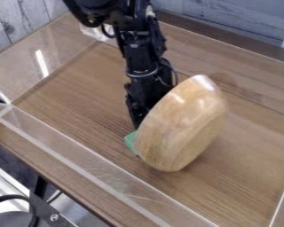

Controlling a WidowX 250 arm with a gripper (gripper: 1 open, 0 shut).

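A pale wooden bowl (180,124) is tipped steeply on its side in the middle right of the camera view, its rounded outside facing the camera. My black gripper (154,99) is at the bowl's upper left rim, shut on it, with the fingertips mostly hidden behind the bowl. A green object (131,142) lies on the table under the bowl's left edge, mostly covered by it.
The wooden table (74,106) is clear to the left and at the back right. Clear plastic edging (79,173) runs along the near left side, and a pale wall stands behind. A black cable lies at the lower left.
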